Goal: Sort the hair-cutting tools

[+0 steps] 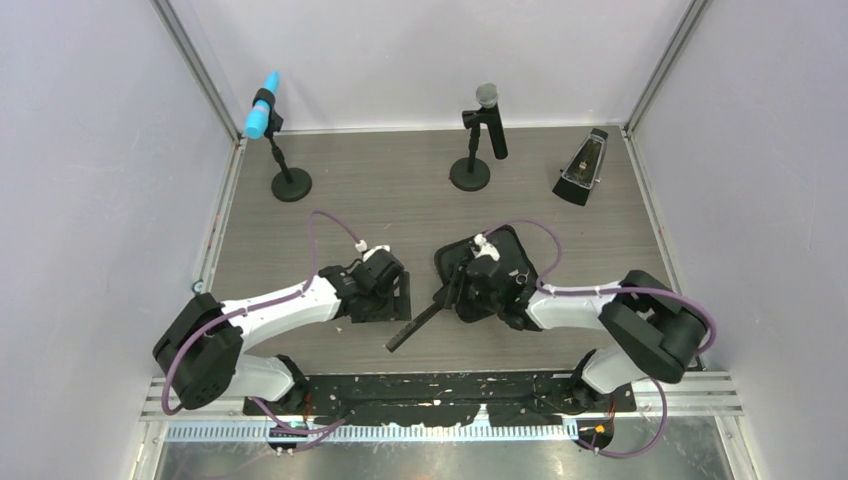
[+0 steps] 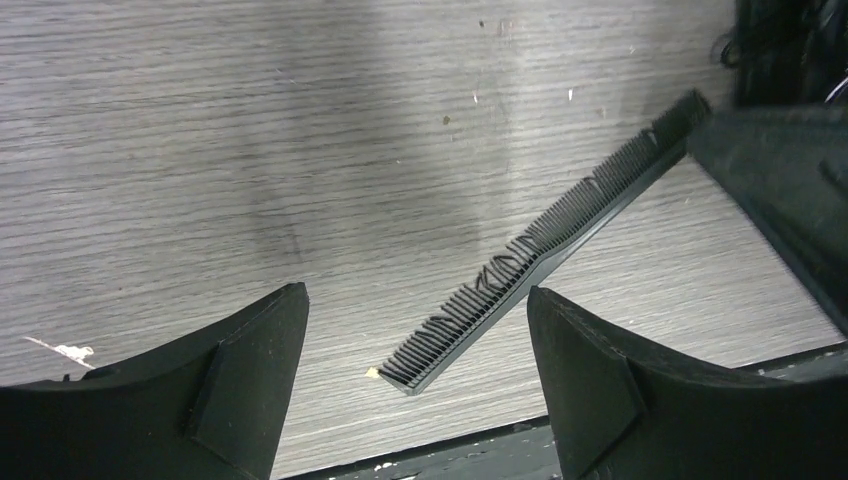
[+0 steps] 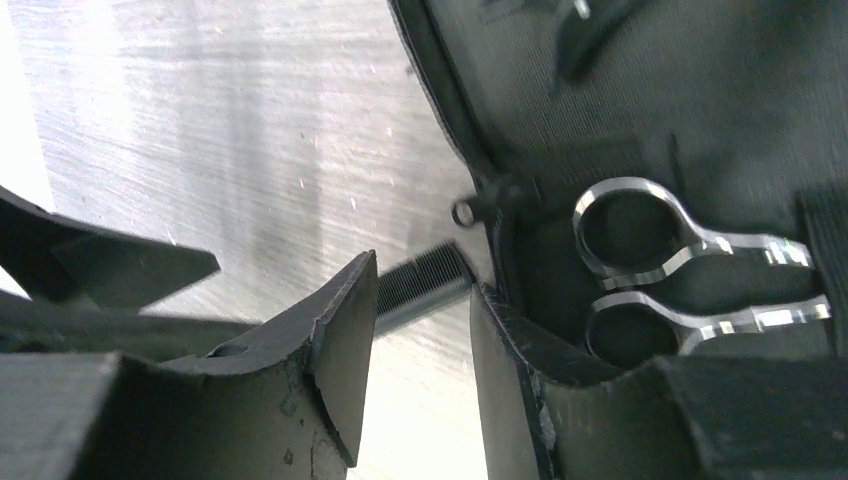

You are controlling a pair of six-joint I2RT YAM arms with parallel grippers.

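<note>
A black comb (image 1: 412,327) lies slanted on the table, its teeth plain in the left wrist view (image 2: 545,250). My left gripper is open above it, nothing between its fingers. At the comb's far end is my right gripper, its fingers parted; the comb's end (image 3: 425,280) shows in the gap between them, and I cannot tell whether they touch it. Just beyond that end lies the black tool case (image 1: 507,240), open flat. Inside it are silver scissors (image 3: 690,240) and a dark tool handle (image 3: 495,200); the right arm hides part of the case.
At the back stand a blue microphone on a stand (image 1: 262,115), a grey-headed microphone on a stand (image 1: 486,110) and a metronome (image 1: 582,168). Both arms stand close together at the front middle. The table between them and the stands is otherwise clear.
</note>
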